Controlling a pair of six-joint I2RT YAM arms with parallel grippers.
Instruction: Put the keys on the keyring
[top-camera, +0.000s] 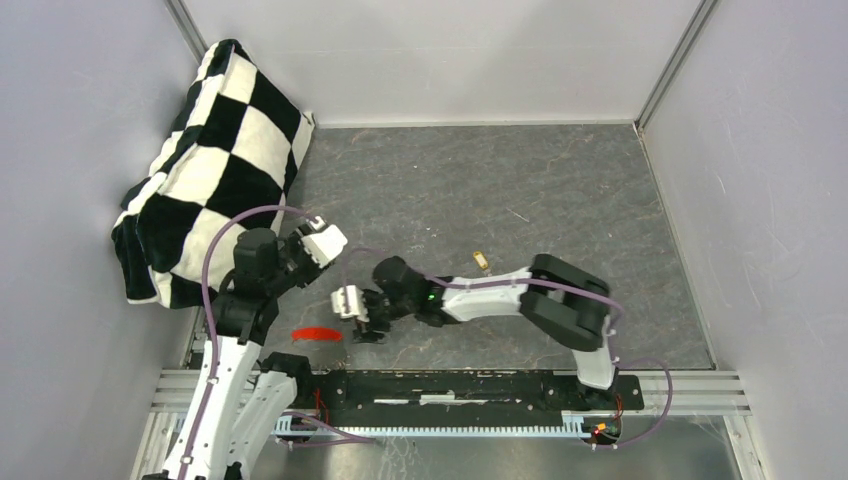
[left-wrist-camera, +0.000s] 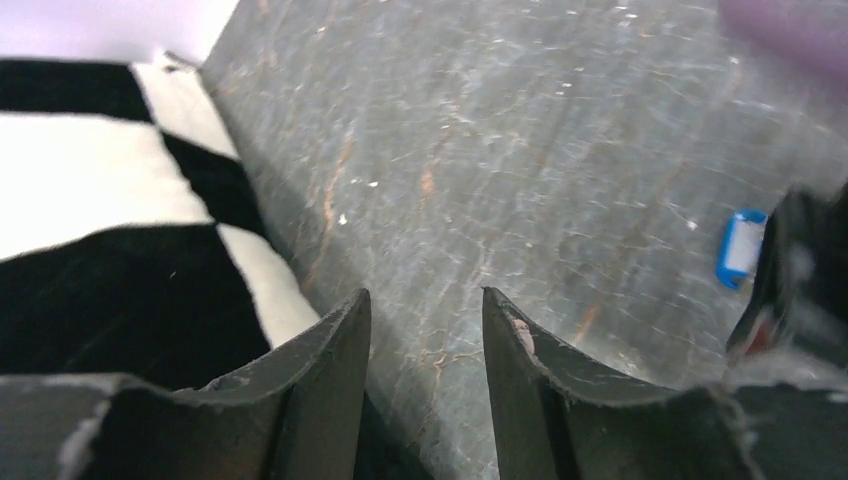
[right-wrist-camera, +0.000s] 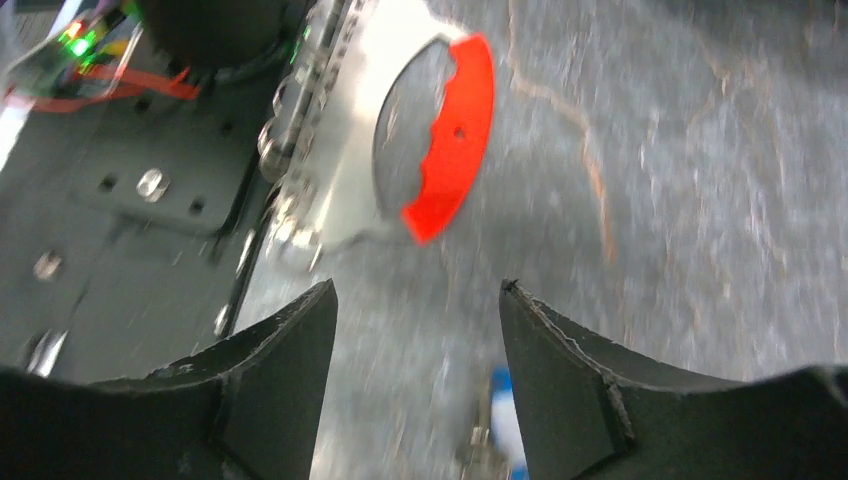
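Note:
A blue-edged key tag (left-wrist-camera: 741, 245) lies on the floor at the right of the left wrist view. In the right wrist view the tag (right-wrist-camera: 510, 425) is partly hidden behind a finger, with a metal part beside it; from above it is covered by the right arm. A curved red piece (right-wrist-camera: 458, 140), apparently joined to a silver curved body (right-wrist-camera: 350, 130), lies farther off. A yellow tag (top-camera: 481, 260) rests behind the right forearm. My left gripper is open and empty. My right gripper stands wide open, nothing between its fingers.
A black-and-white checkered cushion (top-camera: 215, 180) fills the left side, near the left gripper. Black rail hardware (top-camera: 440, 398) runs along the front edge. Both grippers are near each other. The back and right of the floor (top-camera: 540, 180) are clear.

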